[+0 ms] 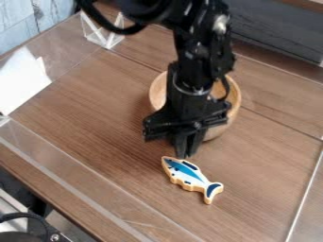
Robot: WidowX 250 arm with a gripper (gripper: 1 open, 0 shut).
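The black gripper (180,145) hangs just above and behind a wooden fish toy (192,179), painted white and blue, which lies on the wooden table (89,123). The fingertips are apart from the toy's visible body; how far the fingers stand open is hard to make out. A round wooden bowl (232,95) sits behind the gripper, partly hidden by the arm.
A white sheet (19,80) lies at the left edge, and a clear plastic piece (104,28) stands at the back left. The table's front left edge has a clear strip along it. The right side of the table is clear.
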